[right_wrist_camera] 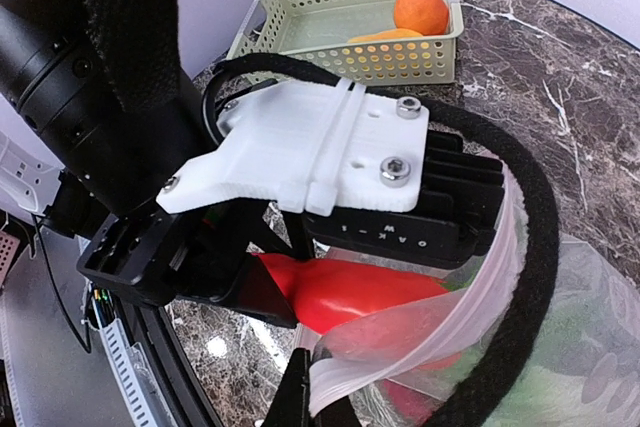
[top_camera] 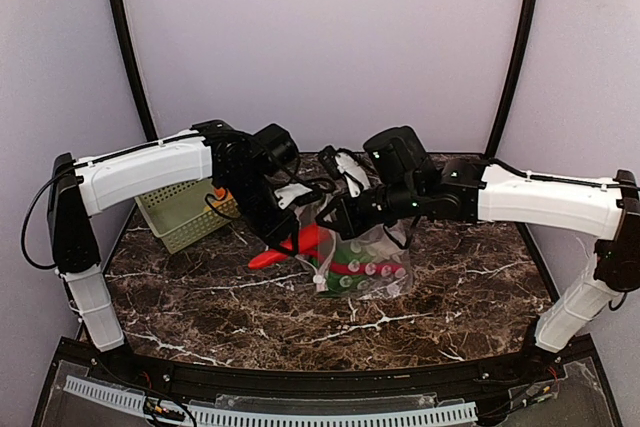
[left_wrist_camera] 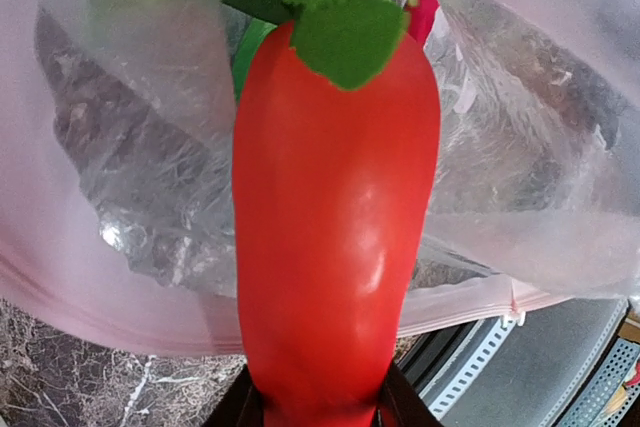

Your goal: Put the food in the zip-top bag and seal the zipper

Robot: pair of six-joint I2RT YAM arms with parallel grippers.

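Note:
A long, smooth red vegetable is held in my left gripper, which is shut on it. Its far end reaches through the open mouth of the clear zip bag, and a green leaf overlaps its tip. The other end sticks out to the left of the bag in the top view. Green and dark red food shows through the film. My right gripper is shut on the bag's rim at the mouth, pulling the edge taut.
A pale green basket stands at the back left, holding an orange and a yellow item. Bare marble tabletop lies in front of the bag and left arm.

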